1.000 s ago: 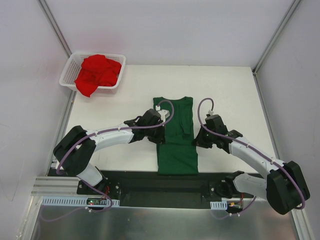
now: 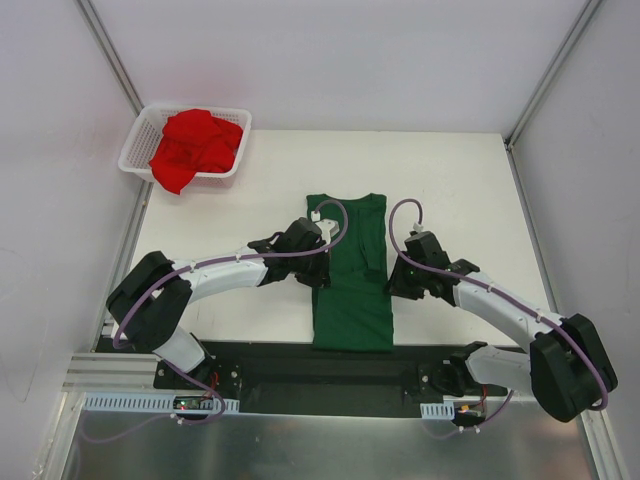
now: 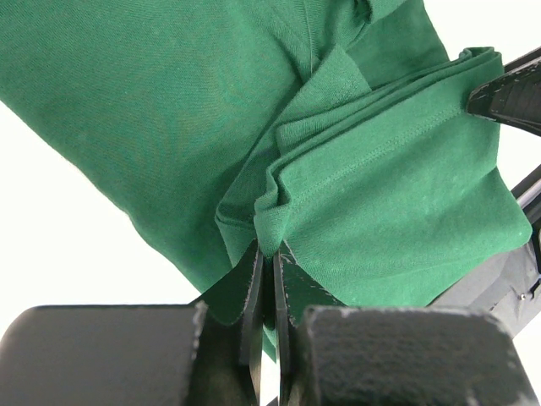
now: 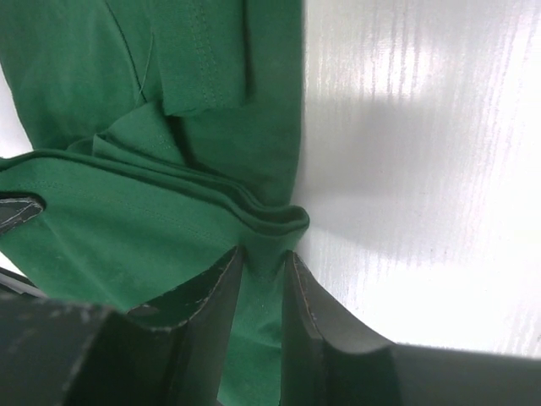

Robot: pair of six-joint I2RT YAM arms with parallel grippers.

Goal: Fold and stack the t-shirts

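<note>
A green t-shirt [image 2: 352, 313] lies lengthwise at the middle of the table, its lower end reaching just over the front edge. A layered fold runs across it between the two grippers. My left gripper is shut on the left end of this fold, cloth pinched between its fingertips. At the fold's right end, my right gripper stands open, its fingers on either side of the cloth edge. In the top view the left gripper [image 2: 322, 285] and right gripper [image 2: 392, 293] are at opposite sides of the shirt; their tips are mostly hidden.
A white basket [image 2: 136, 146] holding red cloth [image 2: 205, 142] stands at the back left. Bare white table [image 2: 445, 170] surrounds the shirt on both sides and behind. Walls close in the left, right and back.
My right gripper has shifted slightly left and toward the front edge. The shirt's lower end has moved a little left with it. The left arm looks unmoved.
</note>
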